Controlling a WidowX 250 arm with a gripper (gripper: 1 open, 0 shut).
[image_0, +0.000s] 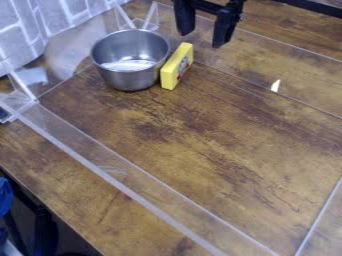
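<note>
My black gripper (206, 26) hangs open at the top of the view, above and behind a yellow box (175, 66) and a steel pot (130, 59). Nothing shows between its fingers. The box lies on the wooden table (201, 170) just right of the pot. The pot has something pale in its bottom.
Clear plastic edging (107, 172) runs along the left side, with a grey brick-patterned cloth (40, 25) at the upper left. A small glint of light shows on the clear plastic on the right. The middle and front of the table are bare.
</note>
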